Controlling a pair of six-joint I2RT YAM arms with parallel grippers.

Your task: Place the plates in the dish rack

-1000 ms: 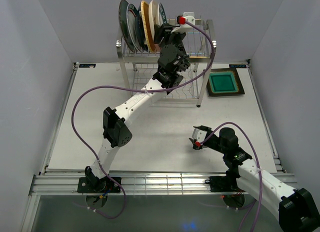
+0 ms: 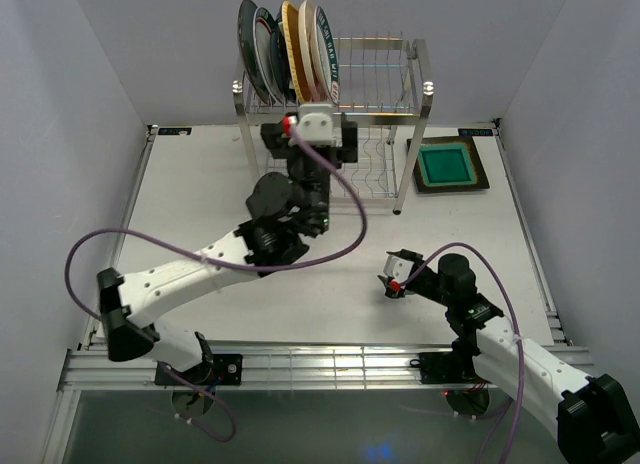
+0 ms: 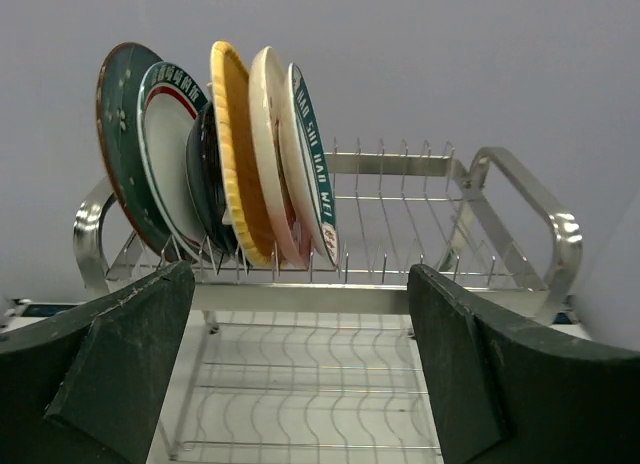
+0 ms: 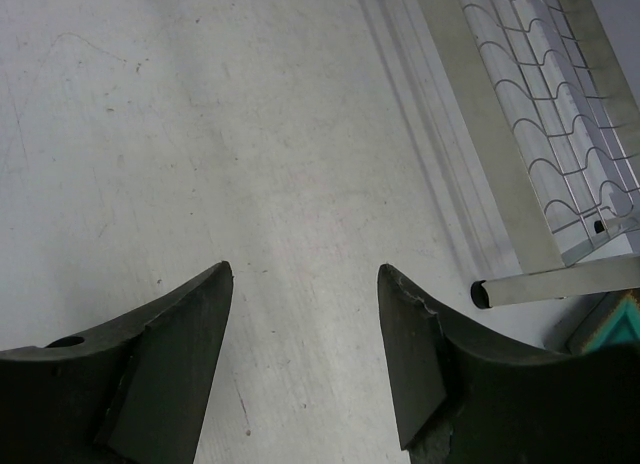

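Observation:
Several plates (image 2: 247, 49) stand on edge at the left of the dish rack's (image 2: 424, 64) top tier: dark green, white, yellow (image 3: 240, 154) and cream ones. The rightmost (image 3: 314, 164) is white with a green lettered rim. My left gripper is in front of and below the plates, blurred in the top view, open with nothing between its fingers. My right gripper (image 2: 392, 279) hangs low over the table at the front right; in the right wrist view (image 4: 305, 279) its fingers are apart with only bare table between them.
A green tray (image 2: 446, 164) inside a dark one lies right of the rack. The table (image 2: 190, 214) is clear at left and centre. The rack's lower tier (image 3: 310, 384) is empty, and the right half of the upper tier is free.
My left arm has pulled back from the plates, toward the front and left, and is moving. The plates remain in the rack. The right arm has not visibly moved.

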